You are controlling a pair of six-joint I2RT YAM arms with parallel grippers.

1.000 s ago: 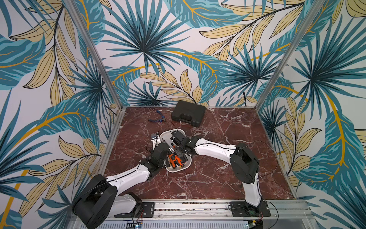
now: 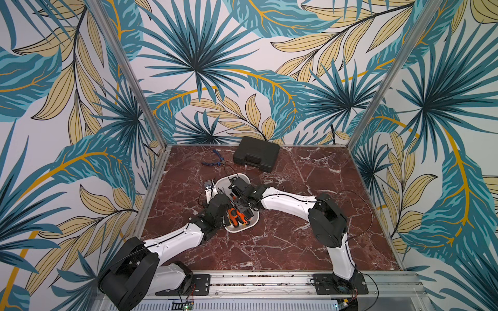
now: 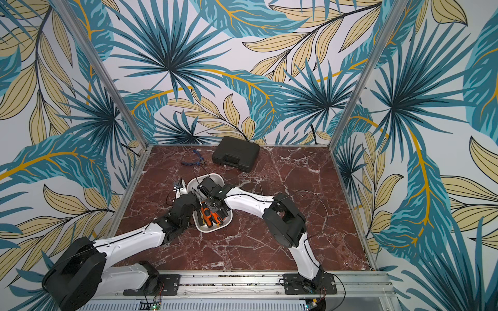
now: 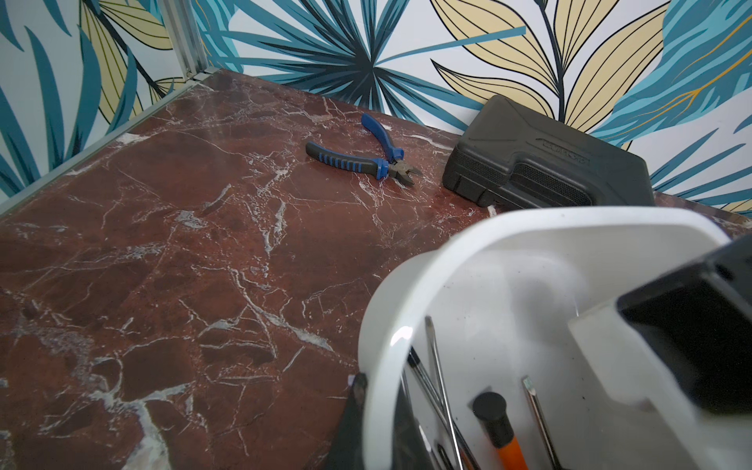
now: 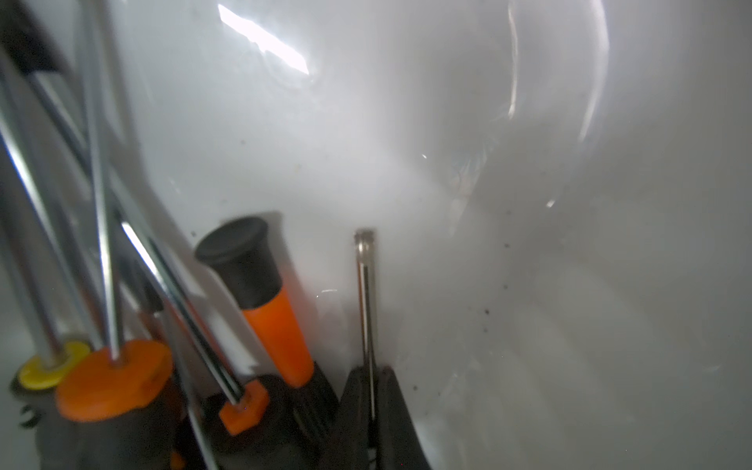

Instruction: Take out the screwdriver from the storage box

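The white storage box [image 4: 540, 223] stands on the marble table, holding several screwdrivers and orange-handled tools. In the right wrist view, my right gripper is low inside it, shut on a thin metal screwdriver shaft [image 5: 365, 301] whose tip points forward over the box floor; its handle is hidden. To the left of that shaft lies an orange and black handle [image 5: 270, 321]. My left gripper straddles the box's left wall, one dark finger on each side of the rim; how firmly they close on it cannot be told.
Screwdrivers with orange and yellow collars [image 5: 117, 376] crowd the box's left side, close to the right fingers. Blue-handled pliers [image 4: 356, 160] and a black case [image 4: 540, 156] lie behind the box. To the right, two screwdrivers lie on the table [image 2: 321, 171], mostly hidden by my arm.
The box has shifted very slightly up and to the left in the top left view. My right arm has moved slightly left with it; the left arm looks still.
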